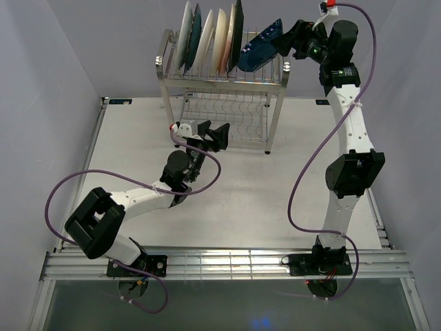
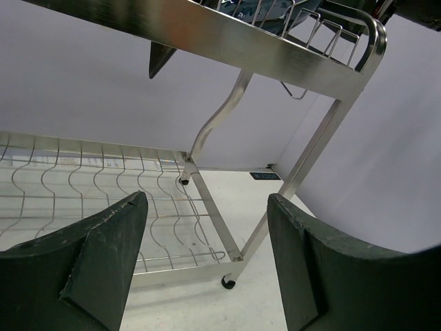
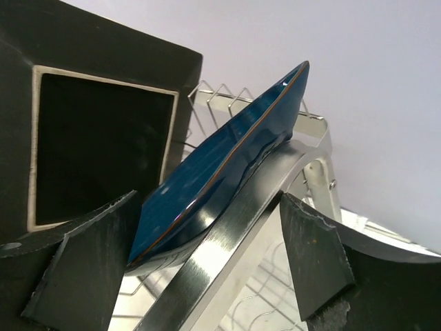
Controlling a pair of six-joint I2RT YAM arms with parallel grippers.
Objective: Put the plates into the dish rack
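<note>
Several plates stand upright in the top tier of the dish rack point(image 1: 220, 84); a dark blue plate point(image 1: 258, 49) leans at its right end. My right gripper point(image 1: 282, 43) is at that plate; in the right wrist view its open fingers straddle the plate point(image 3: 220, 165) and the rack's steel end rail, with no grip visible. My left gripper point(image 1: 213, 138) stands open before the lower tier, its fingers empty in the left wrist view.
The lower wire tier point(image 2: 103, 186) looks empty. The white floor point(image 1: 234, 200) around the rack is clear. Grey walls bound both sides.
</note>
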